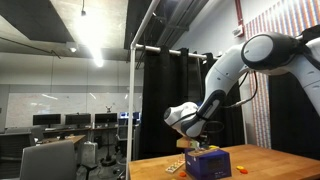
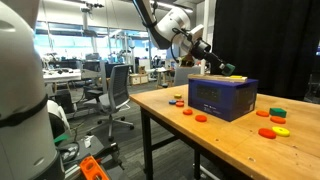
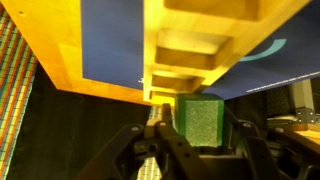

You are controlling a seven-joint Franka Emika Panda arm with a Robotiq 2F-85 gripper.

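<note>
In the wrist view a green block (image 3: pixel 203 118) sits at the tips of my gripper, between the two dark fingers. Whether both fingers press on it is hard to tell. Right in front of it is a pale wooden rack with slots (image 3: pixel 190 45), lying over a dark blue box (image 3: pixel 112 40). From the second exterior view, my gripper (image 2: pixel 217 65) hangs just above the blue box (image 2: pixel 222 98), tilted, with something green at its end. A yellow piece (image 2: pixel 238 77) shows on the box top.
Several red discs (image 2: pixel 201 118), a yellow disc (image 2: pixel 281 131) and a green block (image 2: pixel 277 112) are scattered on the wooden table (image 2: pixel 190 135). Another slotted wooden piece (image 1: pixel 174 166) lies left of the box in the first exterior view. The table's right side is mostly clear.
</note>
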